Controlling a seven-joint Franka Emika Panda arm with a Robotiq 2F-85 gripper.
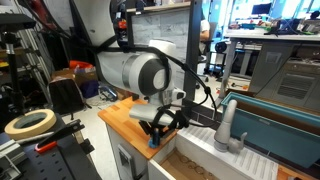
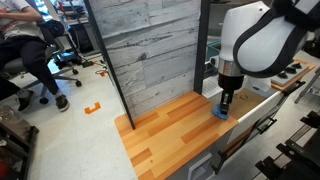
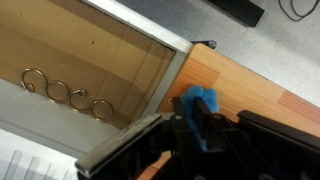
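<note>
A small, soft-looking blue thing lies on the wooden top beside the open drawer. My gripper points down at it and hides most of it in exterior view 1. In the wrist view, blue folds show just beyond and beside the dark fingertips, close against them. How far apart the fingers stand, and whether they grip the blue thing, is not clear.
Next to the wooden top, the open drawer holds several curled metal hooks. A grey tap stands by the drawer, near a long blue-green bin. Bare wood stretches to the other side.
</note>
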